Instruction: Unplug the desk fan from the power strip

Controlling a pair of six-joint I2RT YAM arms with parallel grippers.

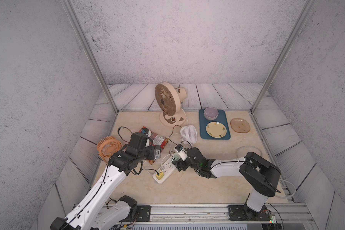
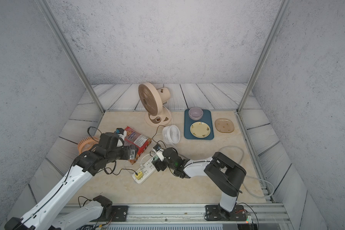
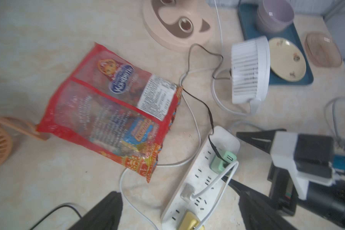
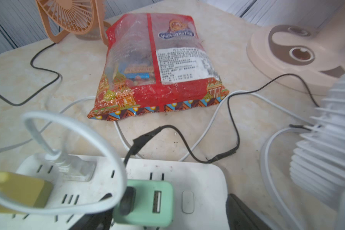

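The white power strip (image 3: 191,180) lies diagonally at the front centre, carrying a green adapter (image 4: 143,203) with a black cable, a white plug (image 4: 74,168) and a yellow adapter (image 4: 25,191). My right gripper is low at the green adapter's end, fingers apart on either side of it; whether they touch cannot be seen. My left gripper hangs higher, above the bag and strip area, open with nothing between its fingers. A large beige fan (image 1: 166,99), a small white fan (image 2: 170,134) and an orange fan (image 1: 109,146) stand around the strip.
A red candy bag (image 3: 111,111) lies left of the strip, with loose cables around it. At the back right are a blue tray (image 1: 203,134) with bowl and plate, and a tan dish (image 1: 240,125). The front right table is clear.
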